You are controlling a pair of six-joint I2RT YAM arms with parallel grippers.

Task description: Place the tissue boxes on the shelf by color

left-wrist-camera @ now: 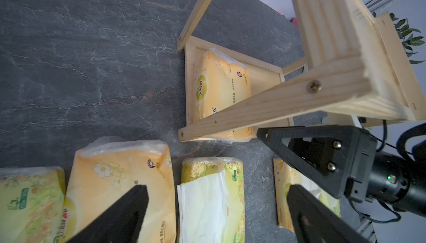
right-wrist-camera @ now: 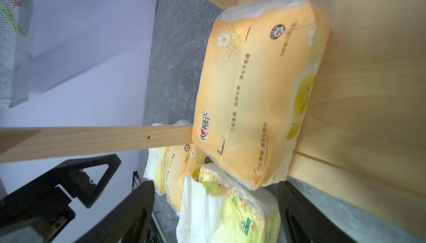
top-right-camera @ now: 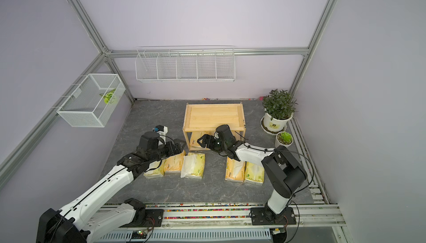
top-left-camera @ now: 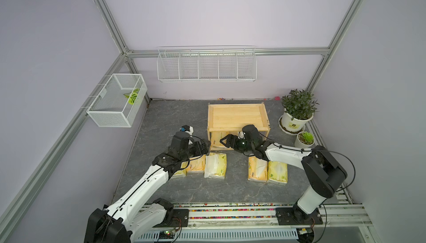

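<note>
An orange tissue pack [right-wrist-camera: 253, 92] lies on the lower board of the two-tier wooden shelf [top-left-camera: 237, 116], at its left end and slightly over the front edge. My right gripper is open in front of that pack, with nothing held. At the shelf's front left, above the table packs, my left gripper stands open and empty. Below it lie a yellow-green pack [left-wrist-camera: 31, 198], an orange pack [left-wrist-camera: 119, 189] and another yellow-green pack [left-wrist-camera: 235, 194] with a tissue sticking out. Farther right sit an orange pack [top-left-camera: 257, 169] and a yellow-green pack [top-left-camera: 277, 172].
The upper board is bare. Two potted plants, a leafy one [top-left-camera: 299, 105] and a small succulent [top-left-camera: 304, 139], stand at the right. A white wire basket [top-left-camera: 117, 101] hangs on the left wall. Table left of the shelf is clear.
</note>
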